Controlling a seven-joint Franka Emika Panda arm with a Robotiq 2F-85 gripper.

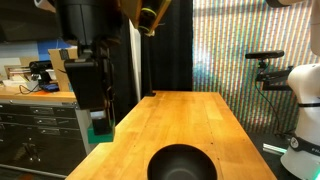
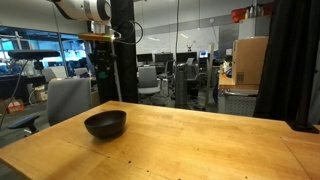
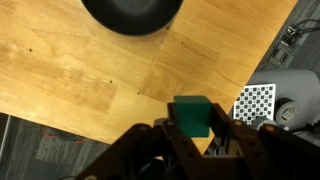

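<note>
A green block sits between the fingertips of my gripper, which is shut on it. In exterior view 1 the dark gripper points down at the left, and the block's green lower part shows beneath it. The block is held in the air near the table's edge. To the right of it, a black round bowl rests on the wooden table. That bowl is cut off by the top edge of the wrist view, apart from the block. Its inside looks empty there.
The wooden table is mostly bare around the bowl. A grey office chair stands close behind it. Beyond the table's edge in the wrist view lie a checkered board and some cables.
</note>
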